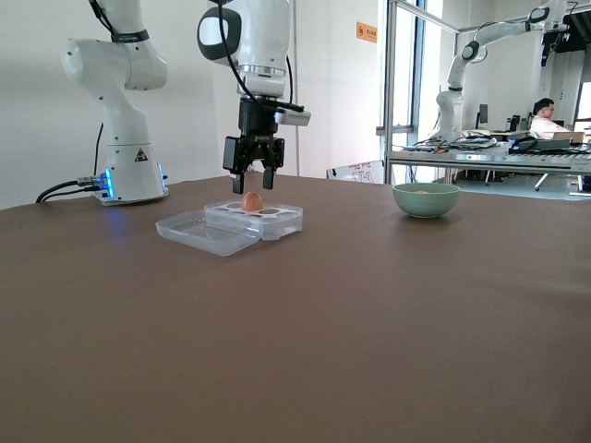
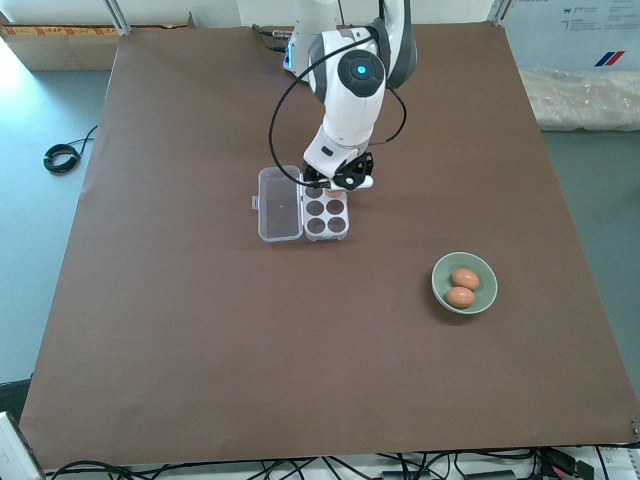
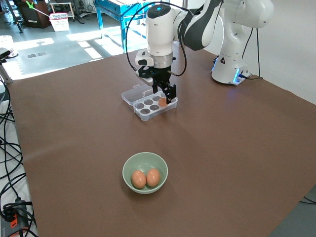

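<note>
A clear egg carton with six round wells [image 2: 326,222] lies open, its lid [image 1: 199,235] flat beside it. One brown egg [image 1: 252,202] sits in a well, partly hidden by the gripper in the left view. My gripper [image 1: 253,181] hangs just above that egg, fingers apart, nothing between them. A green bowl [image 2: 464,300] stands apart to the front right in the left view, holding two brown eggs, one [image 3: 138,179] beside the other [image 3: 153,177].
The brown table [image 2: 230,340] is otherwise clear. The robot's base [image 1: 138,180] stands at the back, with cables beside it. More cables run along an outer edge of the table.
</note>
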